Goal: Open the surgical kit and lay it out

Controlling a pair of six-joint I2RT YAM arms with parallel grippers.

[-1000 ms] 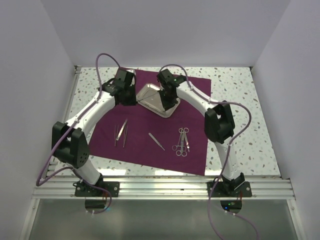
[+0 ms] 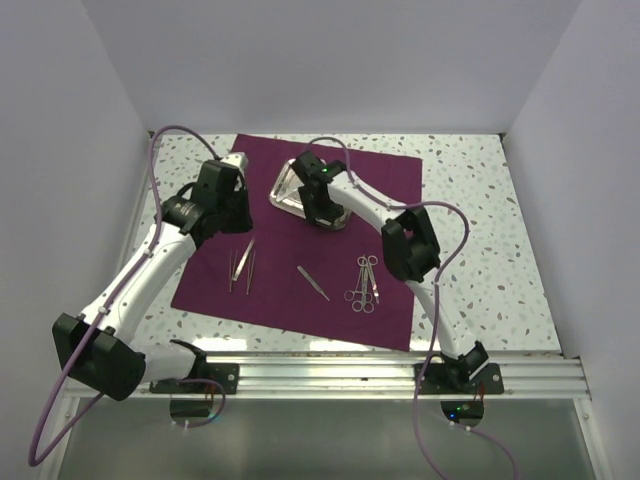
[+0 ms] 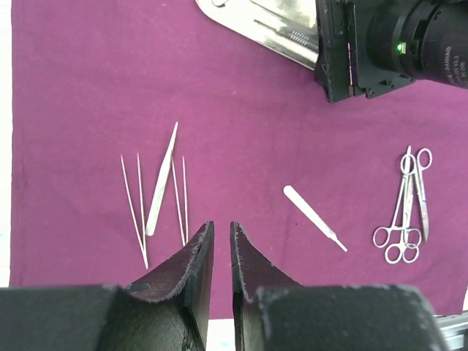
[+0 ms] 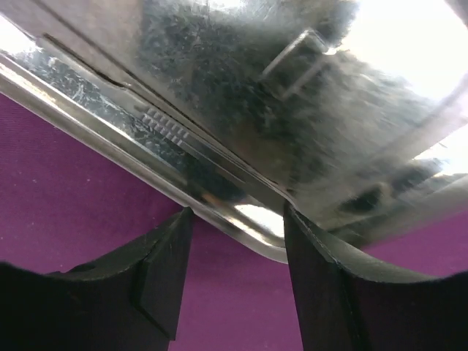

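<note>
The silver tray (image 2: 284,192) rests on the purple cloth at the back. Inside it, along its near edge, lies a slim metal instrument with a ridged grip (image 4: 164,126). My right gripper is open over that edge, its fingers apart around the tray rim (image 4: 95,142), holding nothing visible. Left of the tray, my left gripper stands slightly open above the cloth, its narrow gap empty. Thin tweezers (image 3: 142,197), a broader pointed instrument (image 3: 161,183) and more tweezers (image 3: 186,197) lie at left. A small knife (image 3: 314,217) lies mid-cloth; scissor-like instruments (image 3: 403,216) lie at right.
Bare purple cloth (image 2: 320,250) lies between the tray and the small knife. Speckled white table (image 2: 490,240) is free to the right. The right arm reaches in over the cloth's right side.
A thin instrument spanned between the two grippers a second ago; it is no longer there. The left arm has drawn left and toward the front; the right gripper has shifted left along the tray.
</note>
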